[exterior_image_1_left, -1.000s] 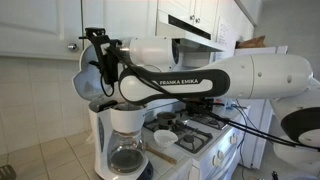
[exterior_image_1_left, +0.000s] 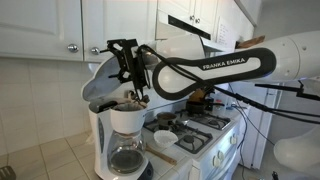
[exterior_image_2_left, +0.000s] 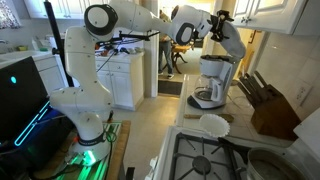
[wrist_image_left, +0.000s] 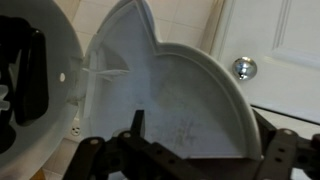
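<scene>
The white coffee maker (exterior_image_2_left: 210, 83) stands on the counter with its lid (exterior_image_1_left: 102, 85) raised and tilted over the open top. In the wrist view, the broad grey lid (wrist_image_left: 185, 95) fills the middle, its curved rim running down to the right fingertip. My black gripper (exterior_image_1_left: 136, 88) is above the machine, close to the lid, fingers pointing sideways toward the cabinets. Its dark fingers (wrist_image_left: 138, 124) stand apart in the wrist view, with the lid showing across the gap; whether they touch it is unclear. The glass carafe (exterior_image_1_left: 126, 158) sits in the base of the machine.
White cabinets (exterior_image_1_left: 40, 30) hang close above and behind the gripper. A white fluted paper coffee filter (exterior_image_2_left: 215, 125) is on the counter beside the coffee maker. The stove (exterior_image_2_left: 195, 160) and a knife block (exterior_image_2_left: 272, 112) are also nearby.
My gripper has moved right and lower in the exterior view. The lid, which stood nearly upright, now leans over toward the top of the machine.
</scene>
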